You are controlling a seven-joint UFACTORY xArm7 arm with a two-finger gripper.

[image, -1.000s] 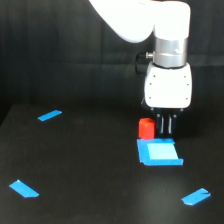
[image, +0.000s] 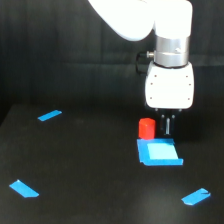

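Observation:
My gripper [image: 167, 125] points straight down at the right of the camera view, its small dark fingers hard to make out against the black backdrop. A red block-like object [image: 147, 129] stands just left of the fingers, apart from them in the picture. Below and in front of the fingertips lies a blue-edged square [image: 144, 154] with a pale, nearly white middle. The red object is at its back left corner; whether they touch cannot be told. Nothing is clearly visible between the fingers, and the width of their gap is unclear.
Strips of blue tape mark the black table [image: 95, 160]: one at the back left [image: 49, 115], one at the front left [image: 23, 188], one at the front right [image: 196, 197]. The table's left and middle are otherwise bare.
The gripper has shifted very slightly to the right, and its fingers look a little different in outline. The red object and the blue-edged square have not visibly moved.

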